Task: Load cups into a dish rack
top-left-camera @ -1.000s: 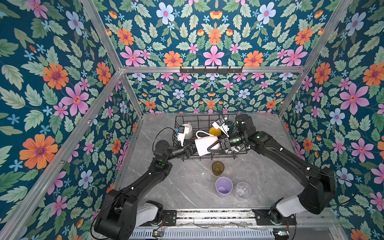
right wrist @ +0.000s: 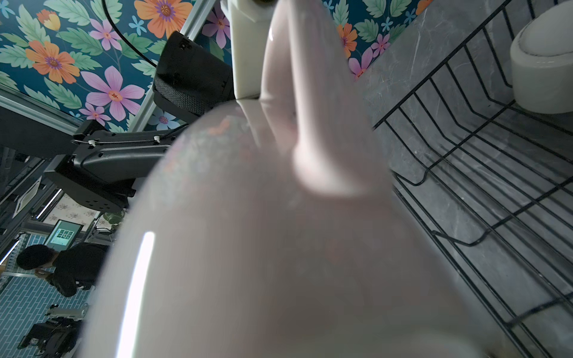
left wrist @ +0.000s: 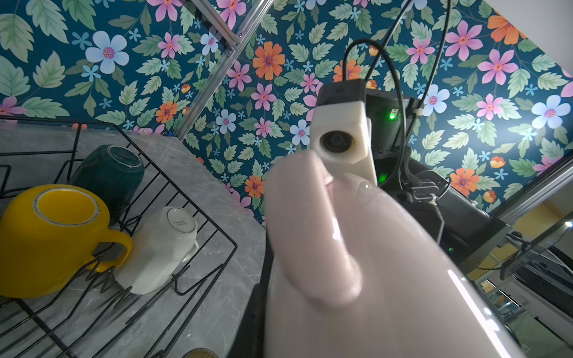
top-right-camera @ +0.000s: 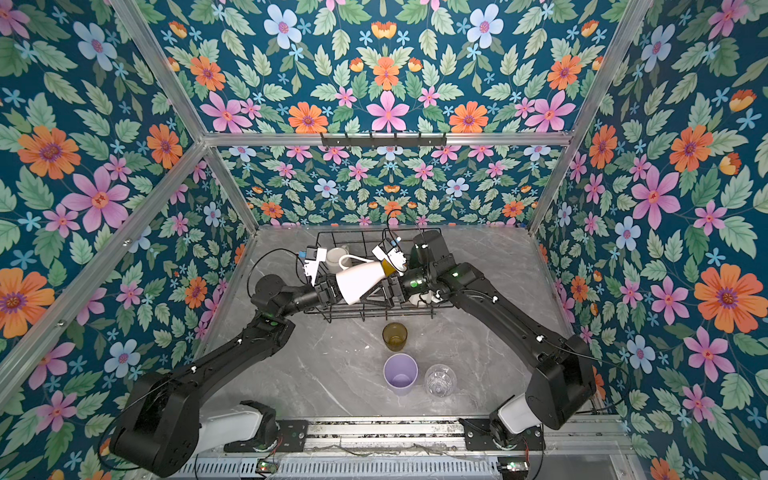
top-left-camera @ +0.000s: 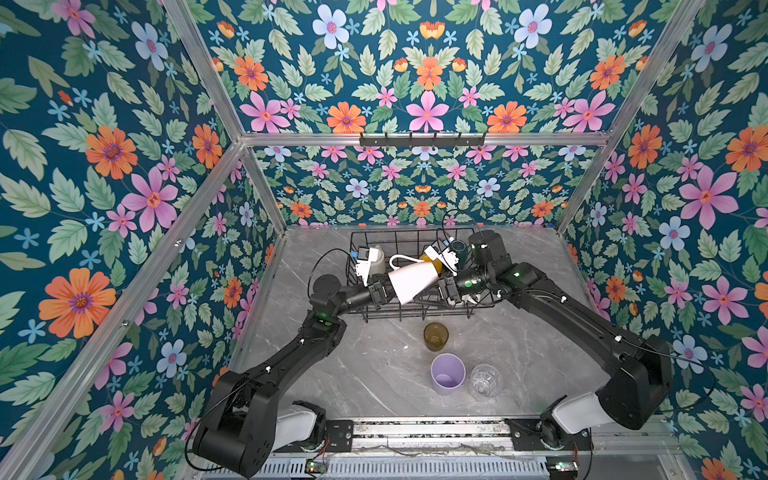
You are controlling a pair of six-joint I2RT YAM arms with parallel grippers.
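A pale pinkish mug [top-left-camera: 413, 281] hangs tilted over the dish rack [top-left-camera: 392, 231], its handle upward. My left gripper [top-left-camera: 387, 290] is shut on its wide rim end. My right gripper [top-left-camera: 446, 288] stands at the mug's other side with fingers part open. In both wrist views the mug fills the foreground and hides the fingertips, save one dark left fingertip beside it. On the table in front of the rack stand an amber glass [top-left-camera: 435, 337], a purple cup [top-left-camera: 448, 373] and a clear glass [top-left-camera: 485, 381].
Upside down in the rack sit a yellow mug [left wrist: 50, 238], a dark green cup [left wrist: 110, 176] and a white mug [left wrist: 156, 250]. Another white cup [right wrist: 543, 77] stands at the rack's left. Bare wires [right wrist: 489, 229] show near it.
The mug has turned a little, its narrow end swinging toward the back across the yellow mug. The right fingers no longer show across the mug's side. Both arms have barely moved.
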